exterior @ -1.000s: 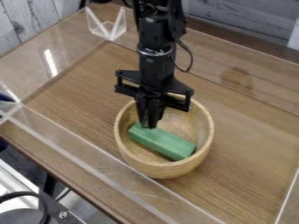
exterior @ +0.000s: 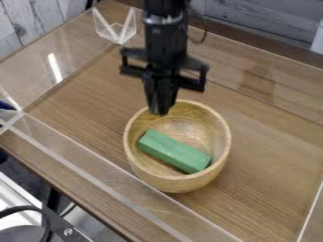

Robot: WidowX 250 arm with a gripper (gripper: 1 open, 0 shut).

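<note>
My dark gripper [exterior: 161, 106] hangs over the back rim of a round beige bowl [exterior: 195, 175]; it is shut, with nothing visible between its fingers, though its lower part is blurred. A green block [exterior: 175, 151] lies in the bowl below the gripper, apart from it.
The wooden table [exterior: 76, 113] has bare room left and right of the bowl. A clear angular object [exterior: 113, 26] stands at the back left. Dark cables lie off the table's edge at lower left.
The gripper has risen away from the green block toward the back of the table. The block stays in the bowl.
</note>
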